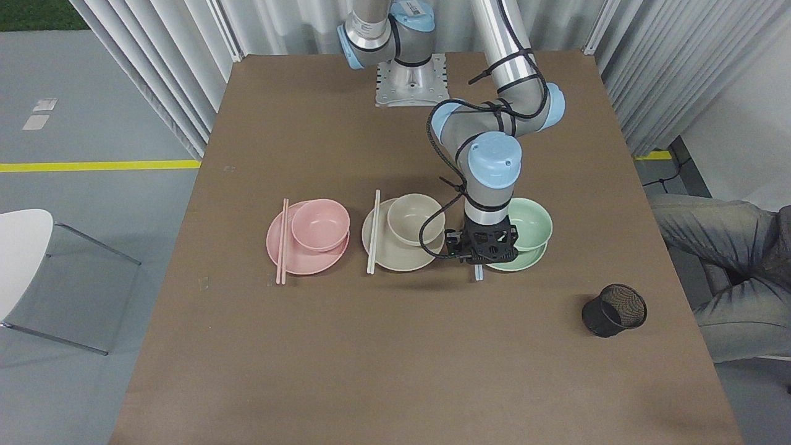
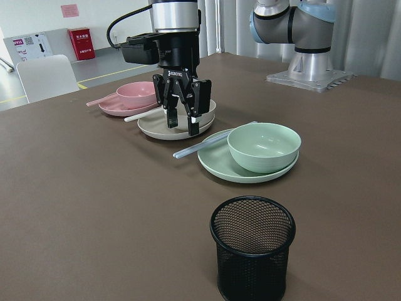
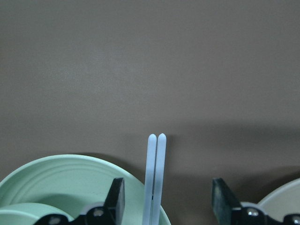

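Note:
The gripper hangs open above the pale blue chopsticks [image 3: 160, 173], which show between its black fingers in the wrist view with nothing gripped. They lie on the left rim of the green plate [image 2: 219, 167] beside the green bowl [image 2: 264, 145]. In the front view the arm hides part of that set. Left of it stand a cream plate [image 1: 397, 259] with a cream bowl [image 1: 404, 215] and white chopsticks [image 1: 374, 233], and a pink plate [image 1: 304, 263] with a pink bowl [image 1: 320, 222] and pink chopsticks [image 1: 283, 241].
A black mesh cup [image 1: 613, 311] stands at the front right. The front half of the brown table [image 1: 371, 356] is mostly clear. The arm's base plate [image 1: 411, 93] is at the back; a seated person [image 1: 734, 304] is at the right.

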